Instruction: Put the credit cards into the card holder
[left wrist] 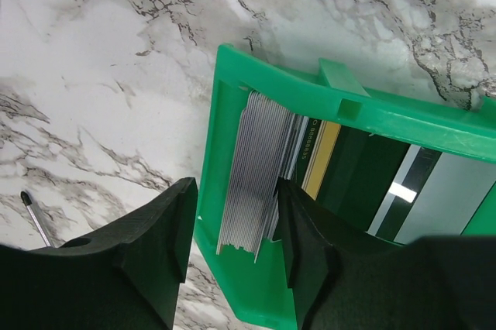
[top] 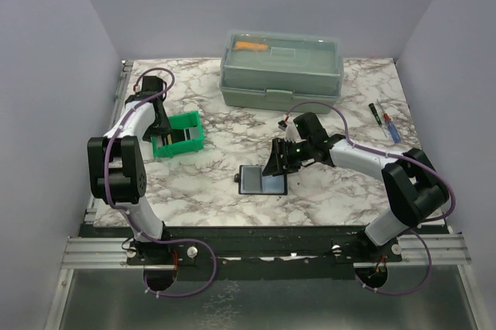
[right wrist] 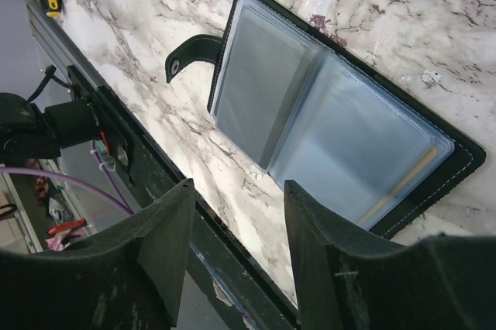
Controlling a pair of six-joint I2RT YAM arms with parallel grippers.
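Observation:
Grey-edged credit cards (left wrist: 256, 167) stand as a tight stack at the left end of the green box (left wrist: 208, 152). Over that stack my left gripper is open: one finger lies across the cards' right edge, the other appears left of the box wall. I cannot tell whether either finger touches. The card holder (right wrist: 353, 136) lies spread on the table, black-edged with clear sleeves and a snap strap (right wrist: 194, 53). My right gripper hangs open above its near side, nothing between its fingers.
Dark and gold cards (left wrist: 322, 159) fill the box's middle. A large lidded bin (top: 280, 70) stands at the back. Pens (top: 376, 114) and a blue-handled tool (top: 393, 130) lie at the right. Clear marble separates box and holder.

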